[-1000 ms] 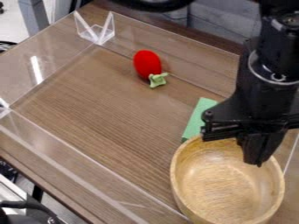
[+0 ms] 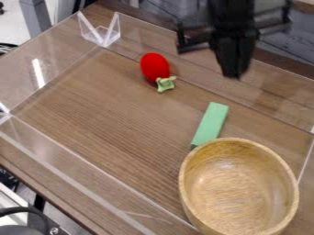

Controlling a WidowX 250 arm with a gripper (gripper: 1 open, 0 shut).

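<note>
My gripper (image 2: 233, 37) hangs blurred at the top of the camera view, high above the table; its fingertips are too smeared to make out clearly. Below it lie a red oval object (image 2: 154, 66) with a small light-green piece (image 2: 166, 84) beside it, a green bar (image 2: 208, 124), and an empty wooden bowl (image 2: 237, 188) at the lower right.
A clear plastic holder (image 2: 101, 29) stands at the back left. The wooden table (image 2: 98, 138) is bare across its left and middle. Dark cables lie beyond its left edge at the bottom.
My gripper has moved up and back, away from over the bowl, uncovering the green bar and the bowl. The objects on the table lie where they were.
</note>
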